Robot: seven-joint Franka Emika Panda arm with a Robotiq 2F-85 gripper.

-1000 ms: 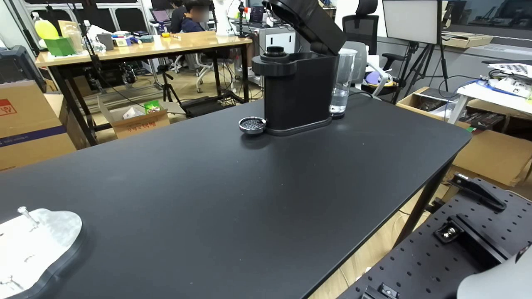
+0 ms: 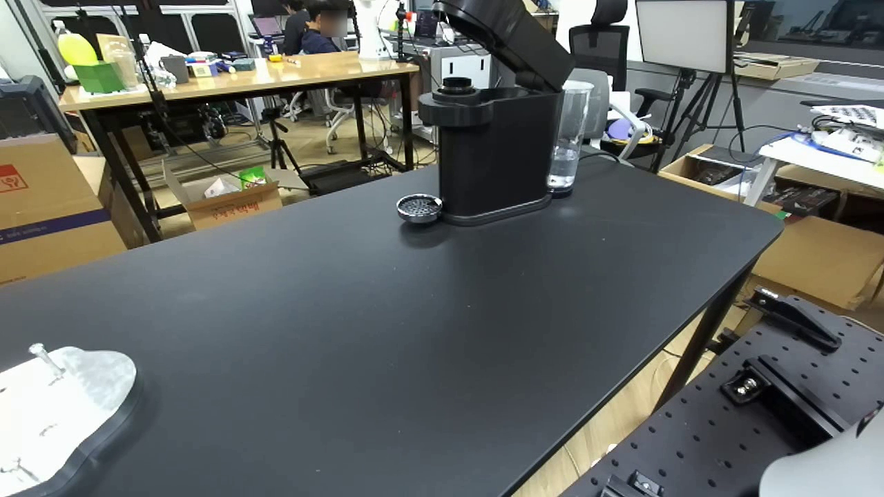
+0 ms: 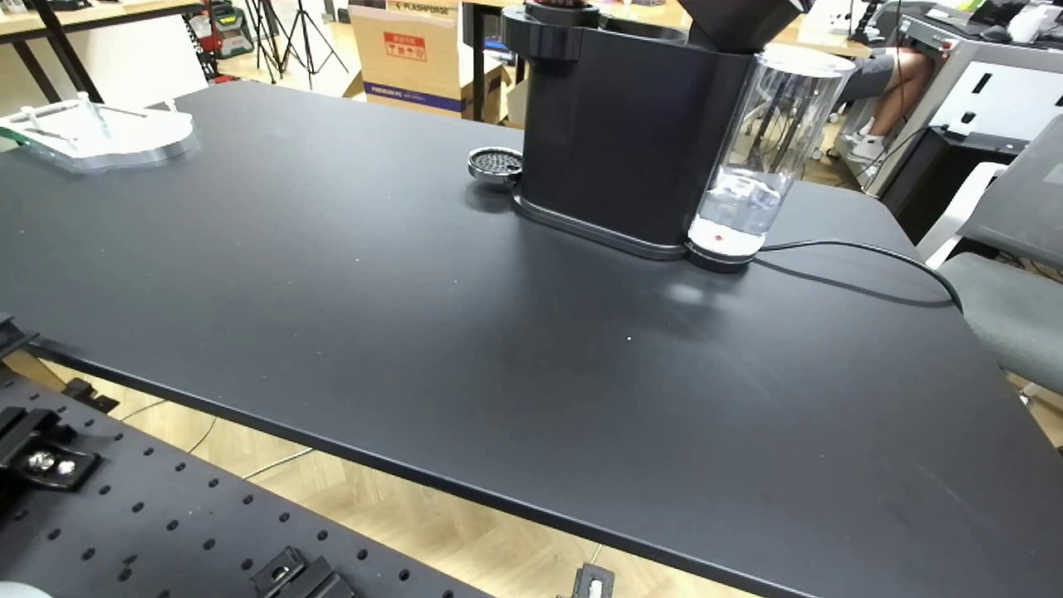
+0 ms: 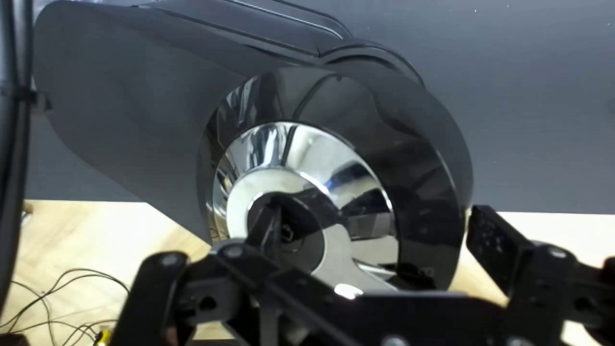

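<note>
A black coffee machine (image 2: 497, 149) stands at the far side of the dark table, its lid (image 2: 518, 37) tilted up. In the wrist view the lid's round front face (image 4: 426, 190), with a chrome ring (image 4: 369, 190), fills the middle. My gripper is open right at that face, one finger in front of the chrome disc's dark centre and the other by the right edge of the round face. Whether either finger touches it I cannot tell. No gripper shows in the exterior views. A clear water tank (image 3: 742, 199) is fixed to the machine's back.
A round metal drip tray (image 2: 419, 208) juts from the machine's front. At the table's other end lies a white board with pegs (image 2: 74, 389). The tabletop (image 2: 348, 331) between them is bare. A black cable (image 3: 867, 251) runs off behind the machine.
</note>
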